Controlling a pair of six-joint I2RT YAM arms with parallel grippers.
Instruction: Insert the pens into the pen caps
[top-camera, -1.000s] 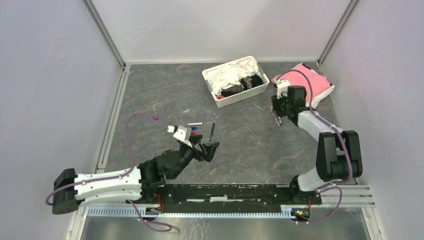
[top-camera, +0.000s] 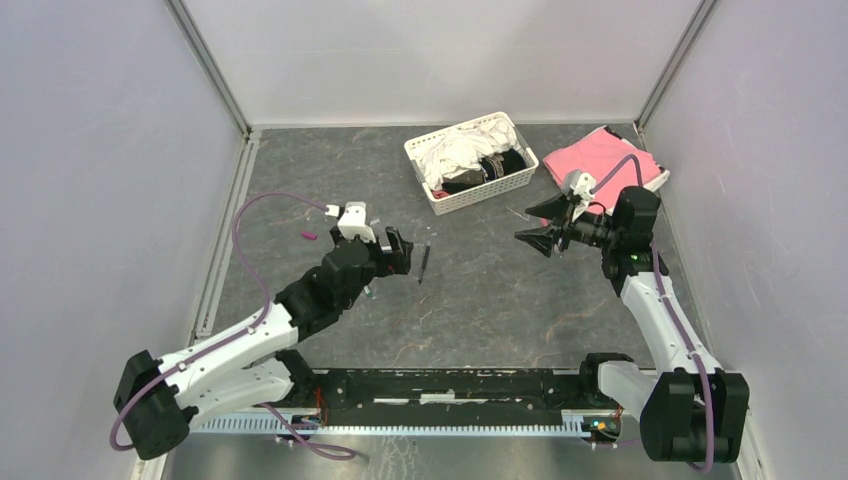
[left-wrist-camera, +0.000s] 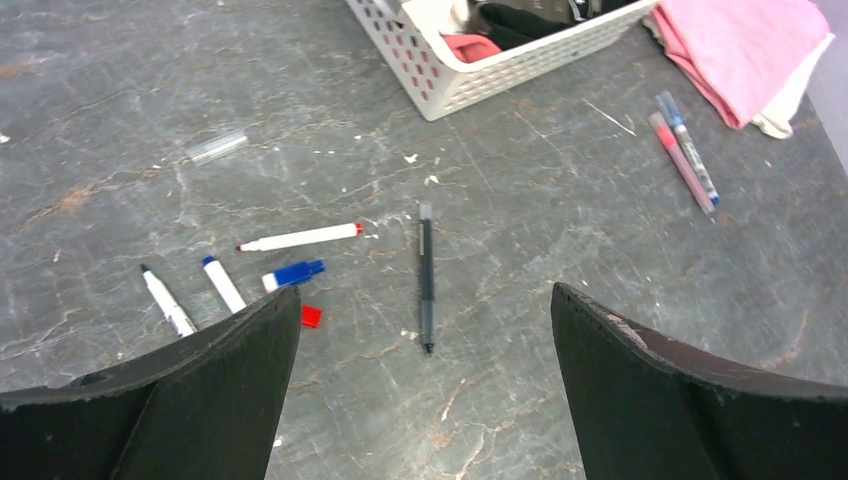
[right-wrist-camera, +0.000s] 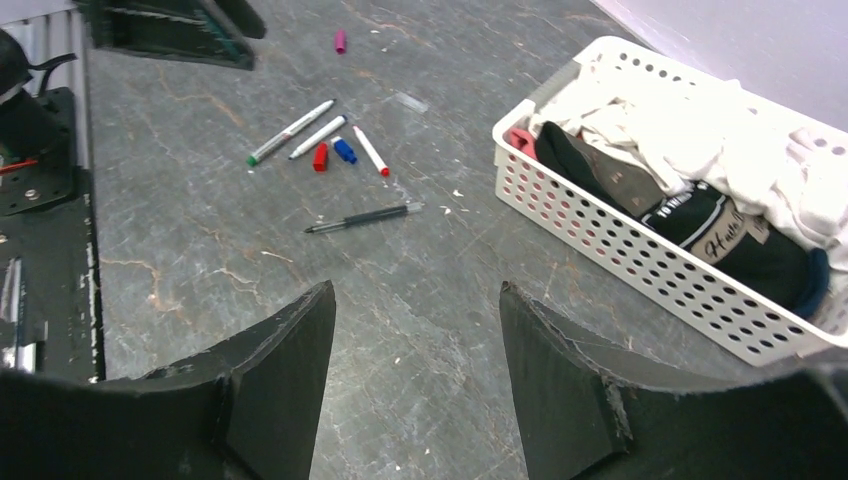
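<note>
My left gripper hangs open over the left part of the table with nothing between its fingers. Below it, in the left wrist view, lie a red-ended white marker, a blue-ended white marker, a green-tipped marker, a blue cap and a red cap. A dark pen lies apart, beside them. On the right lie a red-and-clear pen and a blue-and-white pen, side by side. My right gripper stands open, empty, its fingers apart. A magenta cap lies farther left.
A white basket of cloths stands at the back centre, with a pink cloth to its right. A clear piece lies on the left side. The table's front middle is bare.
My left gripper has moved back and left, toward the markers. My right gripper has come away from the two pens on the right, moved toward the middle and opened wider.
</note>
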